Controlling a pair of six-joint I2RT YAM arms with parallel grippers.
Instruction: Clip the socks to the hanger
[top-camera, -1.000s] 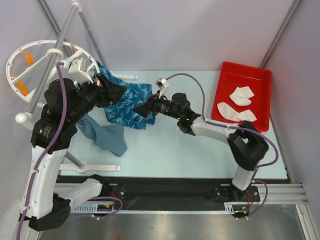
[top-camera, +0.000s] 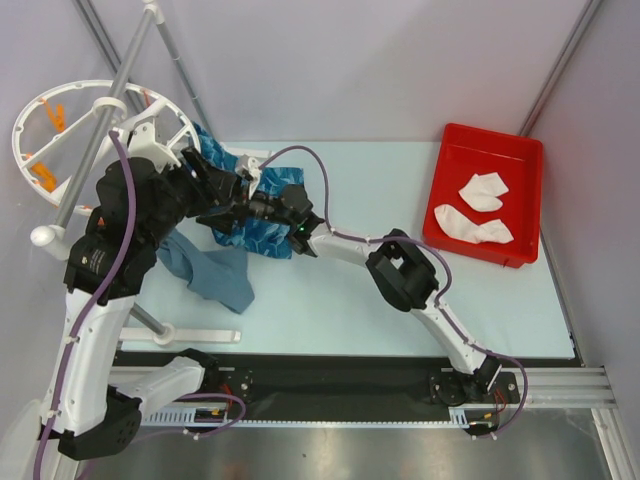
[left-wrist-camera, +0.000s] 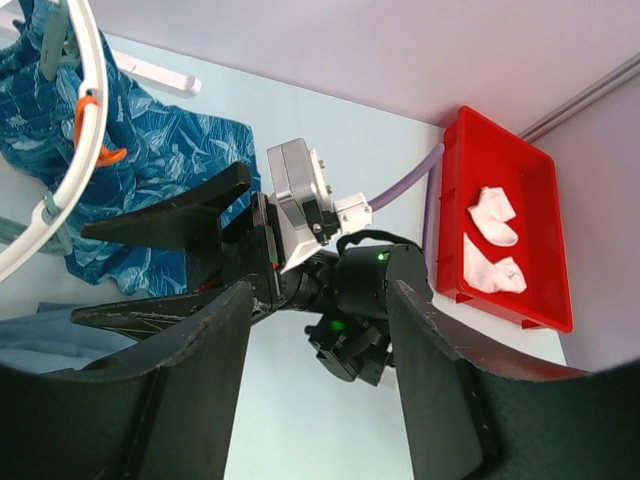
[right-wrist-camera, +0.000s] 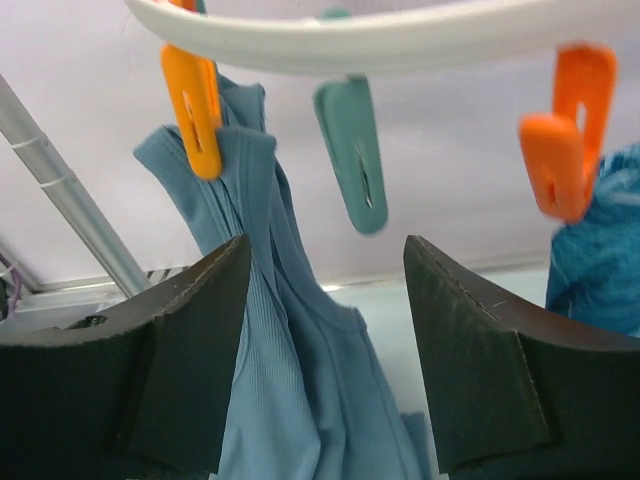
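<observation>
Two white socks (top-camera: 484, 192) (top-camera: 472, 227) lie in the red bin (top-camera: 533, 200) at the right. The hanger's white ring (top-camera: 27, 112) stands at the upper left, with orange clips (top-camera: 46, 178) on it. In the right wrist view an orange clip (right-wrist-camera: 200, 120) grips the top of a blue-grey cloth (right-wrist-camera: 300, 370); a green clip (right-wrist-camera: 352, 155) beside it hangs empty. My right gripper is open below the ring, nothing between its fingers. My left gripper is open too and empty, close to the right arm by the hanger.
A patterned blue cloth (top-camera: 270, 225) hangs by the ring's right side. The stand's pole (top-camera: 92, 165) and foot (top-camera: 205, 335) are at the left. Both arms crowd together there. The middle of the table is clear.
My right gripper has travelled left from the table's middle to the hanger, close to the left gripper. The left arm has shifted only slightly. Socks and cloths have stayed in place.
</observation>
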